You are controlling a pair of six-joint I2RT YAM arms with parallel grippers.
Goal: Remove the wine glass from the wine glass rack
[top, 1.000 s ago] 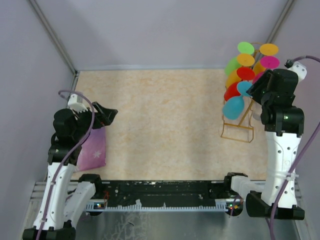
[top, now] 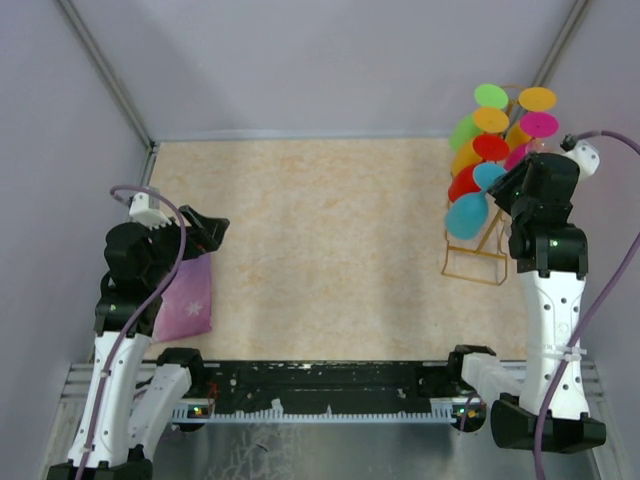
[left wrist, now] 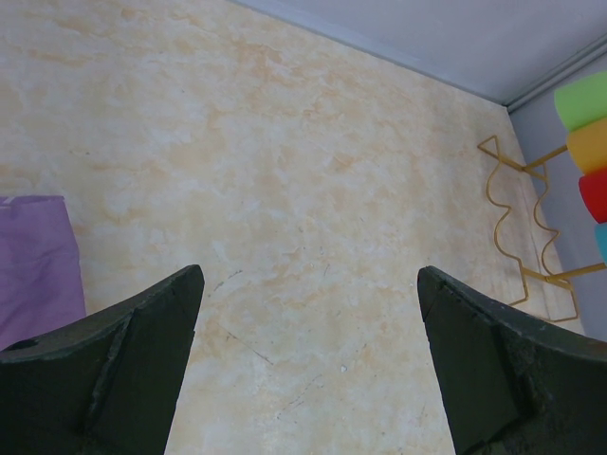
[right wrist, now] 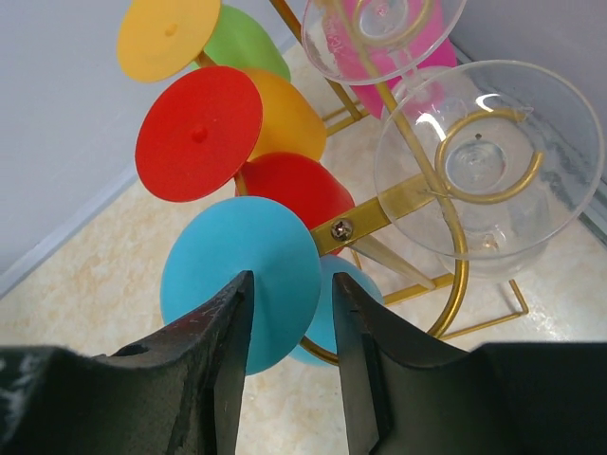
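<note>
The gold wine glass rack [top: 475, 279] stands at the right of the table, holding several coloured and clear glasses. In the right wrist view my right gripper is at the upper tier, its parted fingertips over the turquoise glass's round base [right wrist: 223, 265]; whether they touch it cannot be told. A clear glass [right wrist: 488, 166] hangs to the right of them. My left gripper is open with nothing between its fingers, over the left side of the table.
A pink-purple cloth item [top: 185, 300] lies at the left edge of the table, under the left arm. The middle of the table is clear. Walls stand close behind and beside the rack.
My right arm has moved a little to the left and toward the near side over the last second. The left arm has shifted slightly left. The rack looks unchanged.
</note>
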